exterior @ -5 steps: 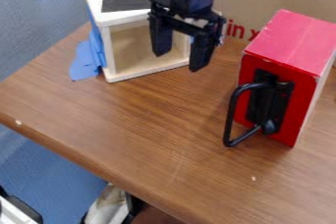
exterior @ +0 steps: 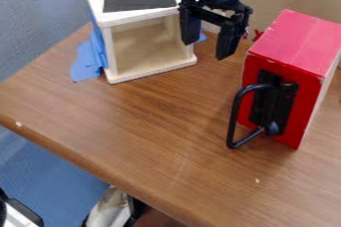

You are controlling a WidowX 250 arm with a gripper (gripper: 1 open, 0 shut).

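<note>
My black gripper (exterior: 209,35) hangs at the top centre, its two fingers pointing down and spread apart, with nothing seen between them. It is at the right front of a white box (exterior: 152,66) with an open, empty compartment and a dark panel on top. To the right stands a red box (exterior: 297,44) with a black plate and a black bent handle (exterior: 237,113) on its front.
A blue cloth (exterior: 84,64) lies left of the white box. The wooden table (exterior: 147,141) is clear in the middle and front; its left edge runs diagonally above a blue floor. Cardboard stands behind.
My gripper has moved up and to the right, away from the front of the white box. The boxes have not visibly moved.
</note>
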